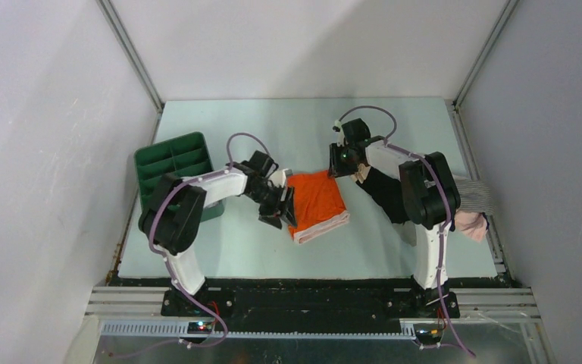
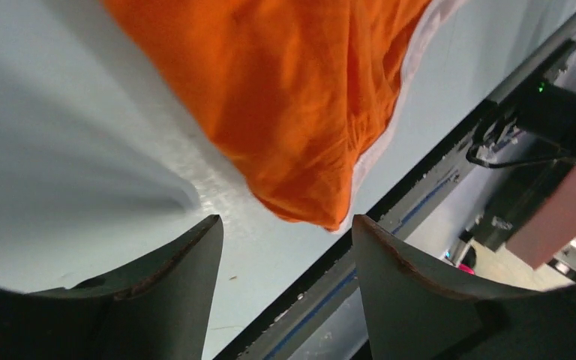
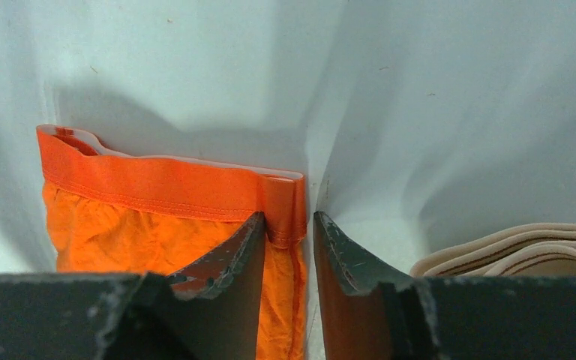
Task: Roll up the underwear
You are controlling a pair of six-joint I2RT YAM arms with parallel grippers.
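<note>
Orange underwear (image 1: 318, 199) lies folded flat near the middle of the table, its pale waistband edge facing the front. Over its left front corner stands my left gripper (image 1: 286, 215), open; in the left wrist view the orange cloth (image 2: 285, 112) is just beyond the parted fingertips, nothing between them. My right gripper is at the upper right corner of the underwear (image 3: 157, 184). Its fingers stand part open on either side of that corner's folded edge, the left finger over the cloth and the right one beside it.
A green divided box (image 1: 170, 163) stands on the left, partly behind the left arm. Dark, beige and grey garments (image 1: 386, 193) are heaped on the right under the right arm. Bare table lies behind and in front of the underwear.
</note>
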